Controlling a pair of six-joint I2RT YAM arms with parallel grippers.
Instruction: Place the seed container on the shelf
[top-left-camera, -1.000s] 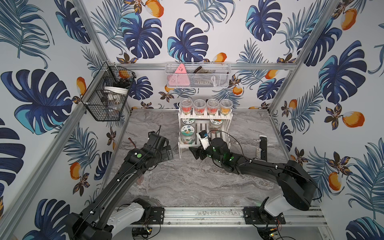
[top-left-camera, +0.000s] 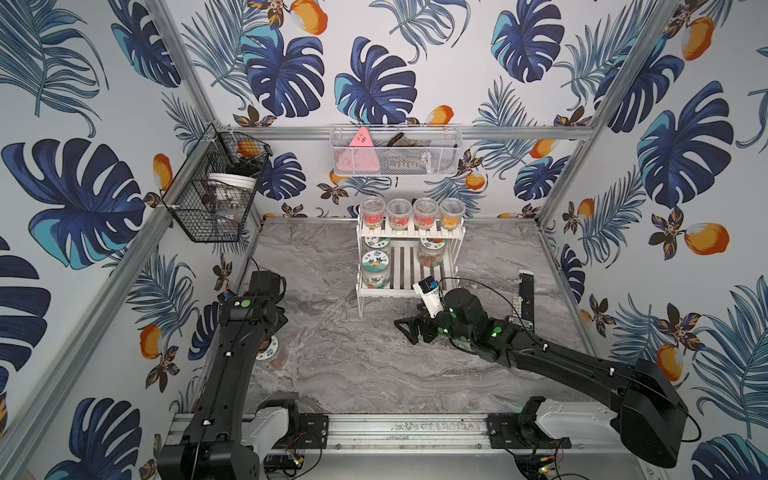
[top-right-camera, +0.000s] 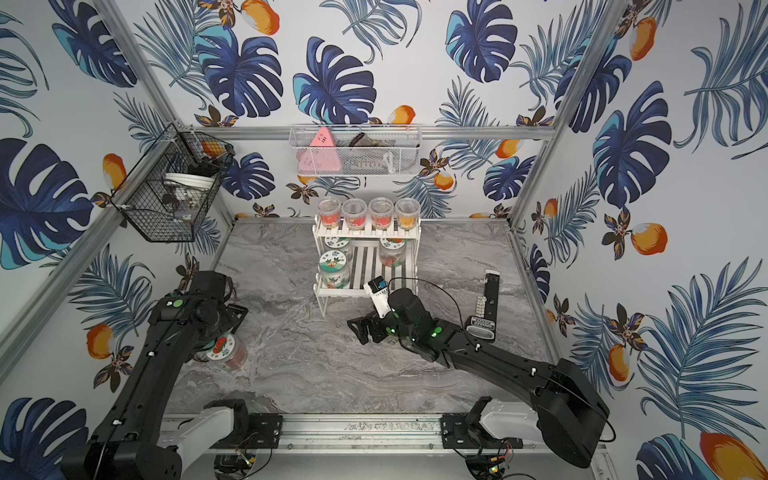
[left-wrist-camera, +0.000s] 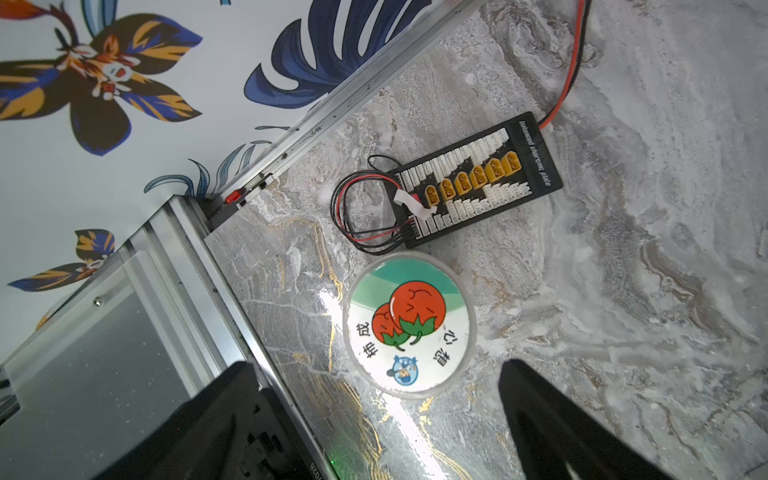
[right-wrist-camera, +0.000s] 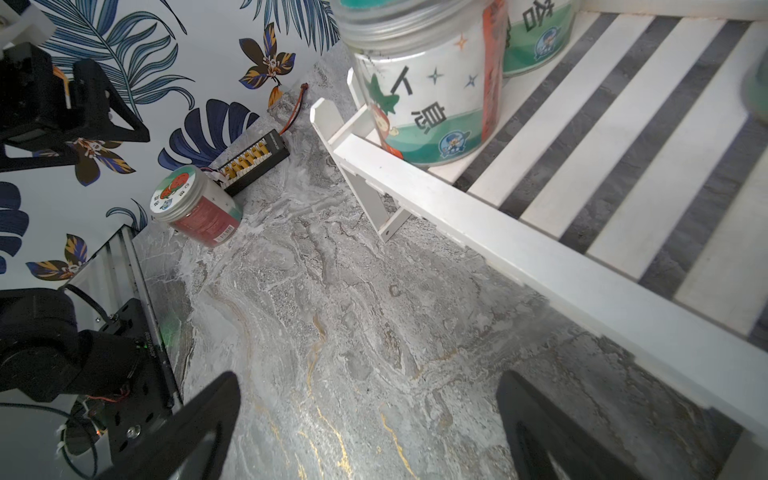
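Note:
A clear seed container with a tomato-printed lid stands upright on the tabletop at the left; the right wrist view shows its side too (right-wrist-camera: 200, 208). Above it hangs my left gripper, open, fingers apart, the container below and between them without visible contact. The white two-tier shelf (top-left-camera: 404, 293) stands at the back centre. Several small cups line its upper tier, and lidded containers (top-right-camera: 333, 269) occupy its lower slats, with bare slats between. In front of the shelf, my right gripper is open over bare tabletop, empty.
A black charging plate (left-wrist-camera: 478, 180) with cables lies right beside the tomato-lid container, near the left wall. A black wire basket (top-left-camera: 216, 192) hangs on that wall. At the right lies a black device (top-right-camera: 485, 308). The front-centre tabletop is clear.
My left arm has swung left, away from the shelf, to the tomato-lid container. My right arm has drawn back slightly from the shelf, toward the front right. The shelf's containers have not moved.

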